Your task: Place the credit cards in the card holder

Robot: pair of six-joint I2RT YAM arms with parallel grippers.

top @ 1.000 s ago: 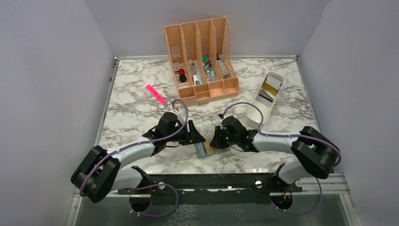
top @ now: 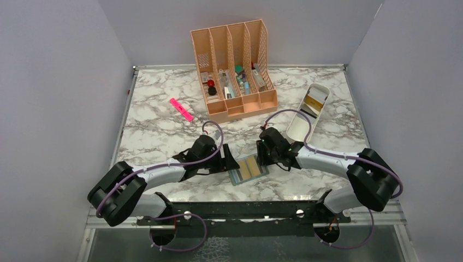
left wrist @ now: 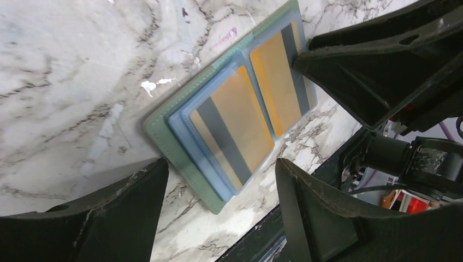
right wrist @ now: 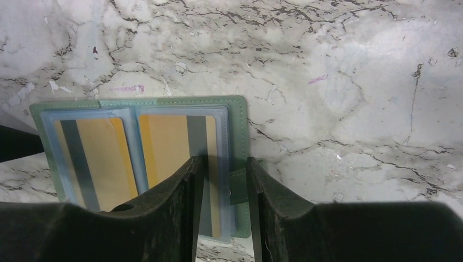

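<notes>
The green card holder lies spread flat on the marble table, with a gold card in each of its two clear pockets. In the right wrist view, one card sits in the left pocket and another card in the right pocket, each with a dark stripe. My left gripper is open over the holder's left end, nothing between its fingers. My right gripper is part open, its fingertips over the holder's right edge beside the striped card. Whether they touch the holder I cannot tell.
A white tray at the right has a gold card and other flat pieces in it. An orange organizer filled with small items stands at the back. A pink object lies left of it. The left part of the table is clear.
My right gripper has moved right, from over the holder's right pocket to its right edge. The left gripper has shifted slightly right toward the holder. The holder has stayed in about the same place.
</notes>
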